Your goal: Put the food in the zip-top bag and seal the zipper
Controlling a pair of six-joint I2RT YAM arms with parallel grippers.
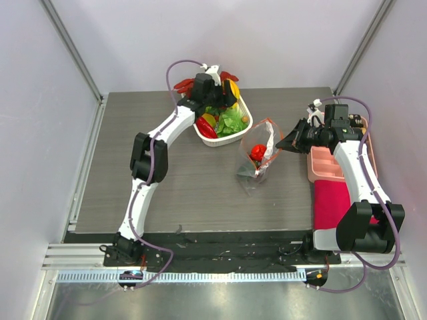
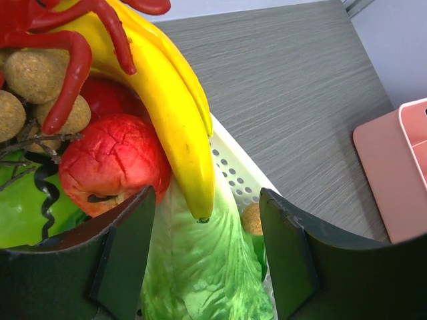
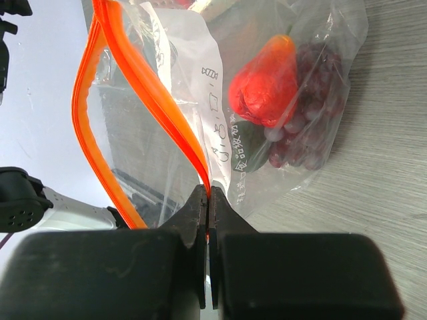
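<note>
My left gripper [image 1: 224, 100] is part open over the white food basket [image 1: 223, 139]. In the left wrist view its fingers straddle a banana tip [image 2: 200, 203], with lettuce [image 2: 193, 273] below and a red apple [image 2: 110, 160] beside it. My right gripper is shut on the orange-edged rim of the zip bag [image 1: 250, 173]. Inside the bag are a red pepper [image 3: 263, 83], grapes [image 3: 300, 140] and a dark green item [image 3: 245, 150].
A pink bin [image 1: 323, 170] stands at the right, behind the right arm, with a red cloth [image 1: 330, 207] in front of it. The left and front of the table are clear.
</note>
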